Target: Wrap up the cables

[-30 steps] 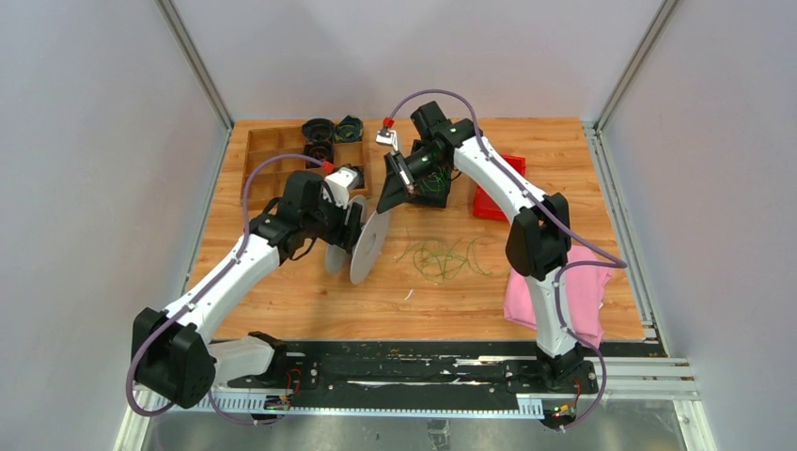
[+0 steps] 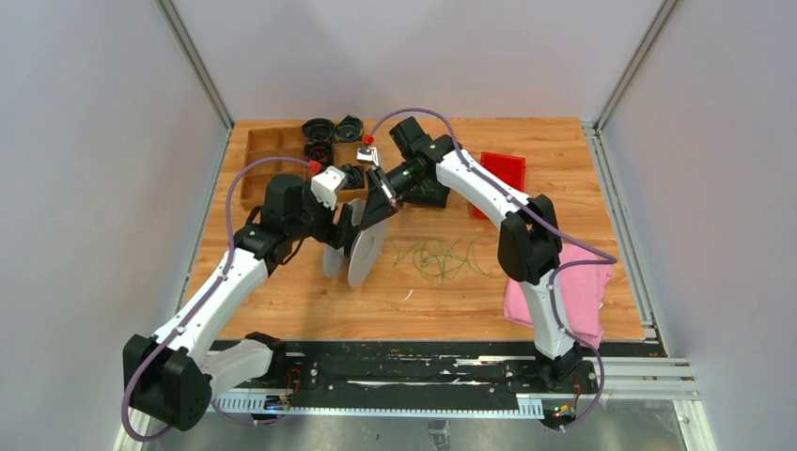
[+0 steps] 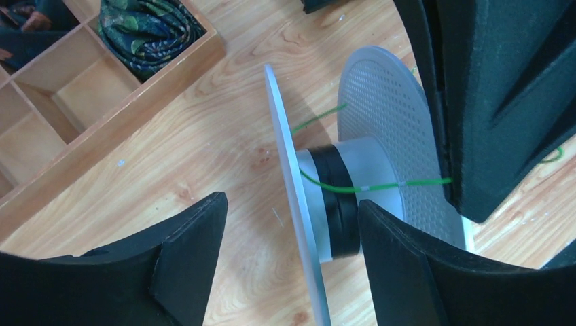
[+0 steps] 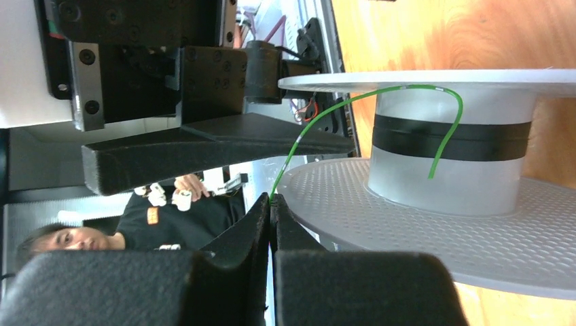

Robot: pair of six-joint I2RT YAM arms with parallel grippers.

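Note:
A spool with two pale round flanges (image 2: 367,254) and a white hub with a black band (image 3: 339,200) stands on the table. My right gripper is shut on a thin green cable (image 4: 353,100), its fingertips beside the spool. From there the cable arcs past one flange and bends down in front of the hub. My left gripper is open, its fingers on either side of one flange, nothing gripped; one finger lies in the gap between flanges. More green cable (image 2: 440,260) lies in loose loops on the table to the right.
Behind the spool is a wooden compartment box (image 2: 273,143) with dark bundles. A black tray (image 2: 429,195), a red bin (image 2: 505,169) and a pink cloth (image 2: 575,293) lie to the right. Bare table lies in front of the cable loops.
The right gripper has come left and closer to the spool, toward the left gripper. My left gripper has shifted slightly left. The loose cable loops look much the same.

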